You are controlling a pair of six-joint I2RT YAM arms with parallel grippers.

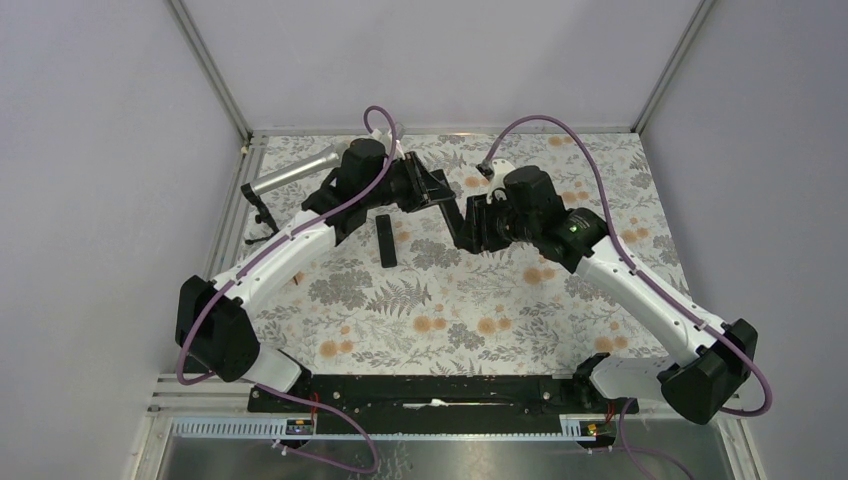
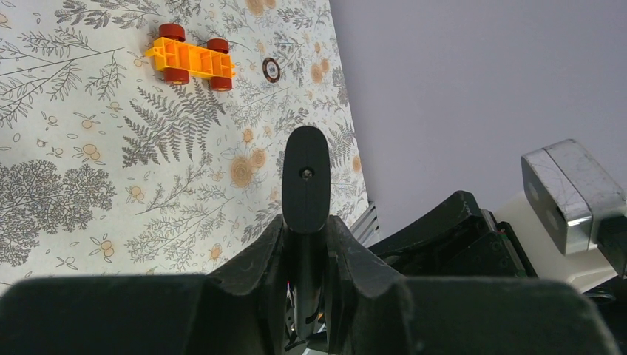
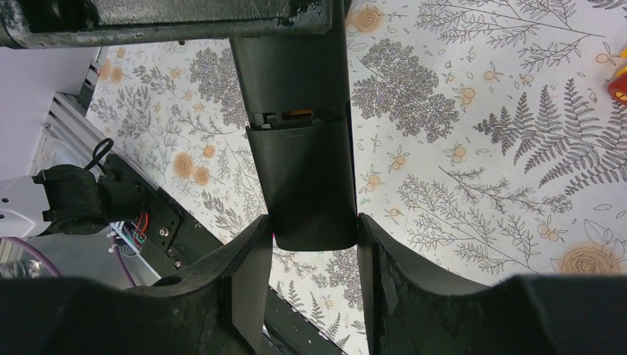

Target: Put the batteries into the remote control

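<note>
The black remote (image 1: 452,215) is held in the air by my left gripper, shut on it. In the right wrist view its battery cover (image 3: 303,185) sits at the lower end, with a slot and a glimpse of orange along its upper edge. My right gripper has its fingertips at the two sides of that cover's bottom end. A second black rectangular piece (image 1: 386,240) lies flat on the table, left of centre.
A yellow toy chassis with red wheels (image 2: 192,59) and a small round chip (image 2: 270,69) lie on the floral table (image 1: 470,310). The front of the table is clear.
</note>
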